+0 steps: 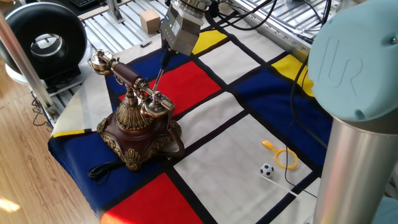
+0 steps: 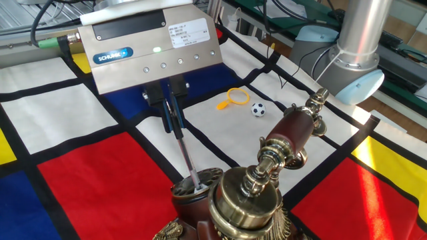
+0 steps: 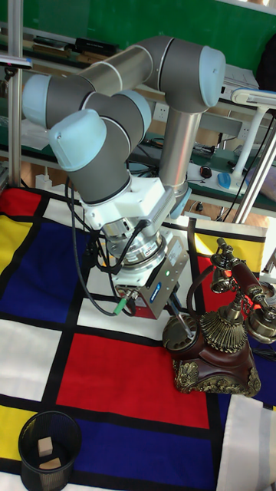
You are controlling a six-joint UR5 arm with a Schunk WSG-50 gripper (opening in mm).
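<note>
An antique-style brown and brass telephone [image 1: 129, 118] stands upright on the patterned cloth, its handset [image 1: 127, 74] resting across the cradle. In the second exterior view its rotary dial [image 2: 208, 179] faces the gripper. My gripper [image 2: 177, 133] is above the dial, its dark fingers shut on a thin, light rod [image 2: 188, 160]. The rod slants down, and its lower tip is at the dial face; whether it sits in a finger hole is hard to tell. The third exterior view shows the gripper [image 3: 174, 308] beside the telephone [image 3: 216, 352], with the rod [image 3: 182, 324] reaching the dial [image 3: 177, 333].
A small football [image 1: 267, 170] and a yellow ring-shaped toy [image 1: 285, 158] lie on a white cloth panel. A black mesh cup [image 3: 49, 450] holds wooden blocks. The telephone's dark cord [image 1: 106, 169] lies beside its base. Red and white panels near the telephone are clear.
</note>
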